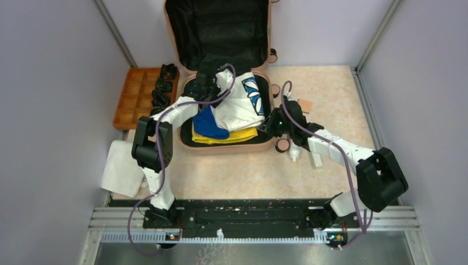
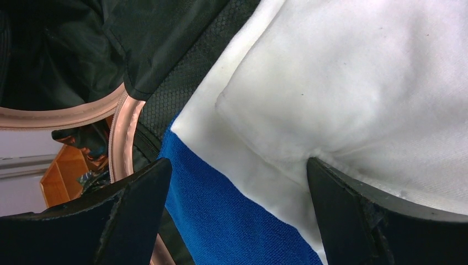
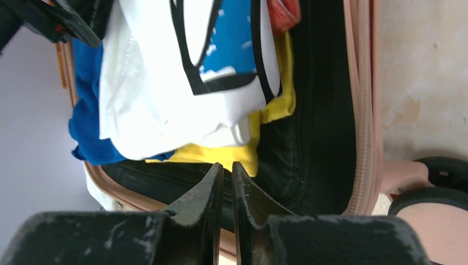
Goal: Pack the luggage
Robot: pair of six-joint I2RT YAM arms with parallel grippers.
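The open pink suitcase (image 1: 226,149) holds a yellow cloth (image 1: 237,137), a blue cloth (image 1: 207,124) and, on top, a white shirt (image 1: 237,110) with a blue print. My left gripper is open, down on the white shirt by its edge over the blue cloth; a fold lies under the right finger. My right gripper hangs over the suitcase's right rim; its fingertips are together, with nothing visible between them.
An orange organizer (image 1: 135,94) with dark bundles stands left. A white cloth (image 1: 121,168) lies front left. A bottle (image 1: 294,152) and other small items lie right of the suitcase. The front table is otherwise clear.
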